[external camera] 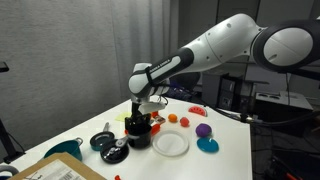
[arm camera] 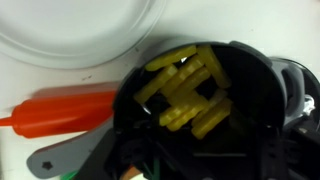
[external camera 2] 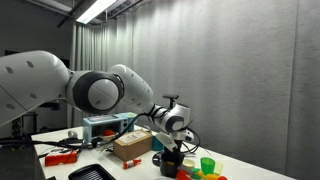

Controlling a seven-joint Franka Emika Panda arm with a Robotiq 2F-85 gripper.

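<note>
In the wrist view, a black pot (arm camera: 255,69) holds several yellow sticks (arm camera: 190,85) that look like fries. My gripper is over the near side of the pot, its dark fingers blending into the black interior. From the first exterior view, the gripper (external camera: 139,112) points straight down at the pot (external camera: 139,138), its tips at or inside the rim. In the second exterior view the gripper (external camera 2: 171,152) is also low over the pot (external camera 2: 169,168). The frames do not show how far apart the fingers stand or whether anything is between them.
Beside the pot is a white plate (external camera: 171,143), and a black pan (external camera: 115,151) lies on its other side. A red bottle (arm camera: 65,112) is close to the pot's handle. Farther off are a teal pot (external camera: 67,148), a blue bowl (external camera: 208,145) and a purple ball (external camera: 203,130). The table's front right is clear.
</note>
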